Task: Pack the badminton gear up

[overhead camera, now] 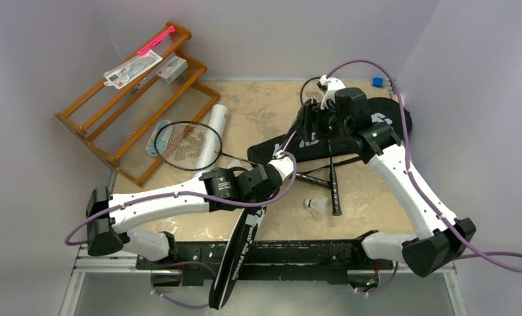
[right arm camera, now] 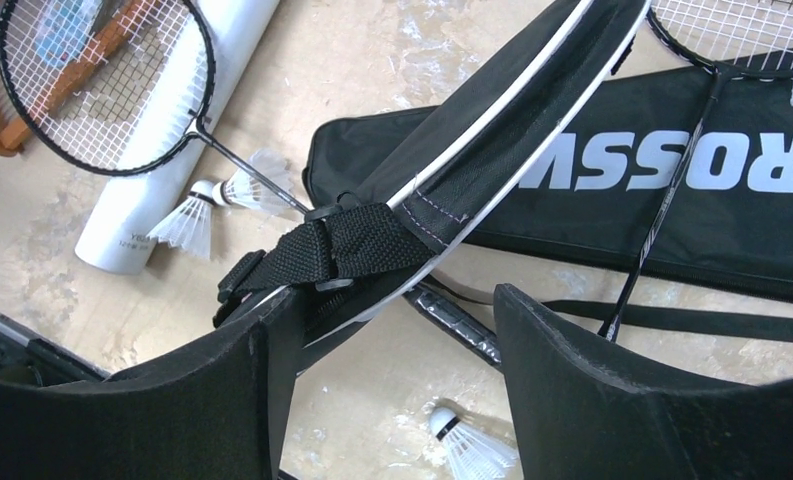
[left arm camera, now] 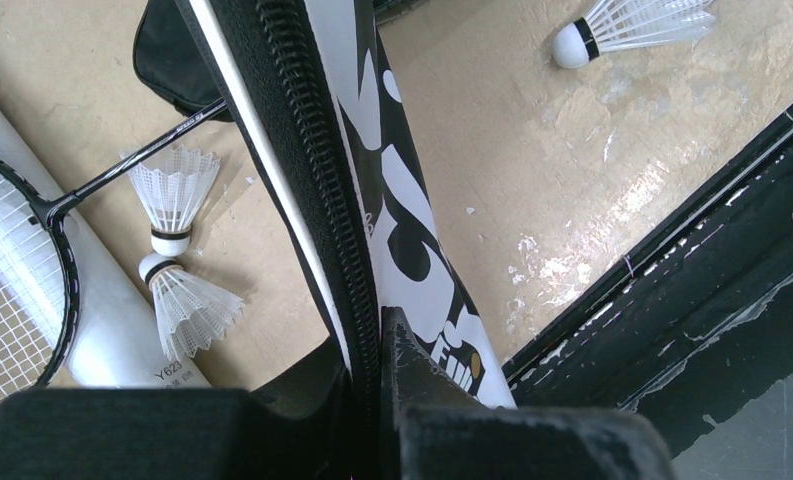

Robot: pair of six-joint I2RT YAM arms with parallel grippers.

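Note:
A black-and-white racket bag (overhead camera: 239, 247) hangs upright and slanting, its lower end beyond the table's front edge. My left gripper is shut on the bag's zippered edge. In the right wrist view, the black strap (right arm camera: 377, 243) on the raised bag (right arm camera: 532, 110) lies near the left finger. My right gripper stands open, its fingers apart, beside the bag's upper part. A second black bag (right arm camera: 582, 220) with white letters lies flat beneath. One racket (overhead camera: 189, 146) rests at the left; another racket's grip (overhead camera: 336, 189) points toward the front. Shuttlecocks (left arm camera: 175, 190) (overhead camera: 317, 205) lie on the table.
A white tube (overhead camera: 218, 118) lies under the left racket's head. Behind it stands a wooden rack (overhead camera: 116, 155) holding a box and packets. A small blue object (overhead camera: 377, 82) sits at the back right. Bare table shows at the front right.

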